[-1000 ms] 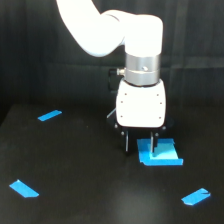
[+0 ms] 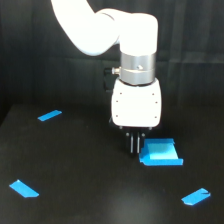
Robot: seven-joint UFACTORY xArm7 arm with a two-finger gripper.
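My gripper hangs under the white hand just left of a small blue square, low over the dark table. Its two fingers stand close together with only a narrow dark gap, so it looks shut. No object shows between them, though the tips are small and dark. The blue square has a paler middle and darker blue edges. Whether the right finger touches its left edge, I cannot tell.
Strips of blue tape lie on the black table: one tape strip at the back left, another strip at the front left, and a third strip at the front right. Otherwise the table's left and front are clear.
My hand has shifted a little left, and the fingers have come together from a wide spread. The right finger was over the blue square and is now at its left side.
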